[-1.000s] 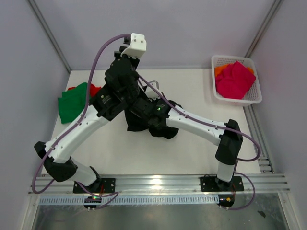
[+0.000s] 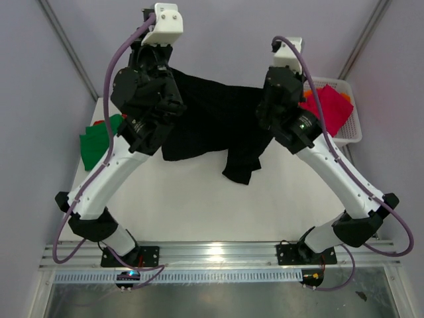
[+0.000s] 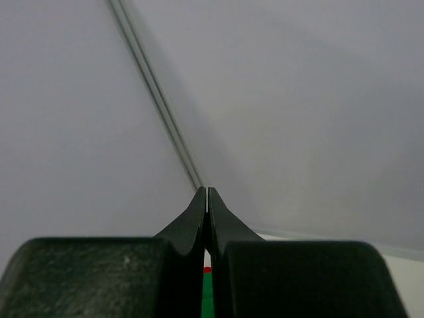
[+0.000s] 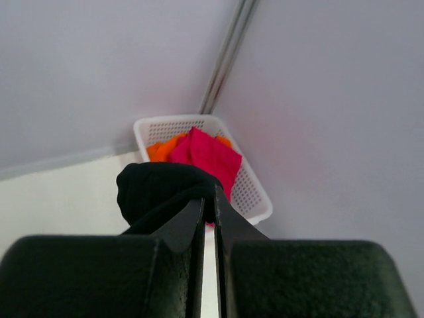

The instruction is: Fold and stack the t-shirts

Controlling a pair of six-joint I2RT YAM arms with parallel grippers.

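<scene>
A black T-shirt (image 2: 218, 119) is stretched between my two raised grippers in the top view, its lower part reaching toward the table's middle. My left gripper is shut; the top view shows the shirt hanging from it, though the left wrist view shows little cloth at its fingertips. My right gripper is shut on the shirt, a dark fold of which (image 4: 159, 185) sticks up at its fingertips. A green shirt (image 2: 99, 142) with red cloth behind lies at the table's left.
A white basket (image 2: 351, 129) holding red (image 4: 212, 159) and orange (image 4: 159, 149) cloths stands at back right. The table's front (image 2: 199, 212) is bare. Walls border both sides and the back.
Both arms have moved up and apart, the right one far toward back right, spreading the black shirt between them. The shirt's body has risen and widened.
</scene>
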